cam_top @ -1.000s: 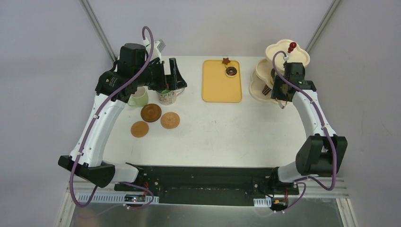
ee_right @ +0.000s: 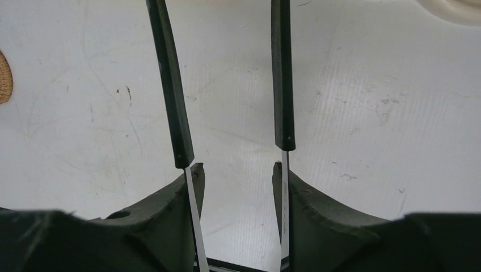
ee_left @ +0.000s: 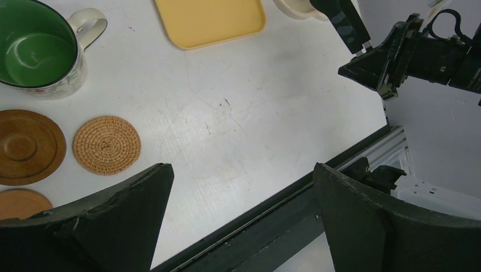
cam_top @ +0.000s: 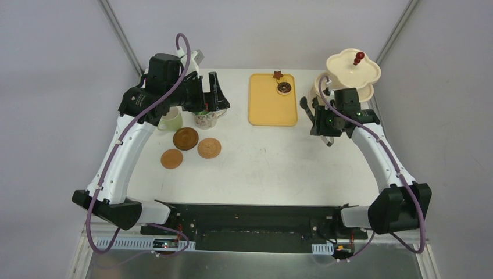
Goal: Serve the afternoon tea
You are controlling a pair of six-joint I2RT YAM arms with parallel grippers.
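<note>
My right gripper is closed partway around a pair of metal tongs with dark tips (ee_right: 172,90); the tongs stand spread, with only bare table seen between their visible arms. In the top view the tongs (cam_top: 308,110) point left, just off a cream tiered stand (cam_top: 343,68). A yellow tray (cam_top: 273,107) at the back centre bears a chocolate ring (cam_top: 284,88) and a brown star (cam_top: 278,75). Open and empty, my left gripper hangs above the left part of the table. Near it stands a patterned mug with a green inside (ee_left: 42,51).
A pale green mug (cam_top: 171,120) stands at the left, partly behind the left arm. In front lie a dark brown coaster (cam_top: 185,139), a tan coaster (cam_top: 171,158) and a woven coaster (cam_top: 209,147). The table's middle and front right are bare.
My right gripper has moved left with the tongs, away from the stand, and the tongs' arms now show spread. The left arm and the tray's contents look unchanged.
</note>
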